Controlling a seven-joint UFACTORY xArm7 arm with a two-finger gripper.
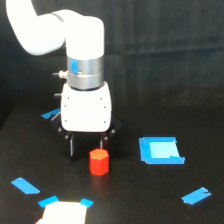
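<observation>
A small red block with a six-sided outline sits on the black table, left of the middle. Just above and behind it in the picture is my white gripper, pointing down. Its two thin dark fingers stand apart, so it is open. The block appears below the right finger, and nothing shows between the two. Whether that finger touches the block I cannot tell.
A pale square edged with blue tape lies to the right. Blue tape strips mark the table in several places. A pale object with a red spot is cut off at the bottom edge. The right-hand table is mostly clear.
</observation>
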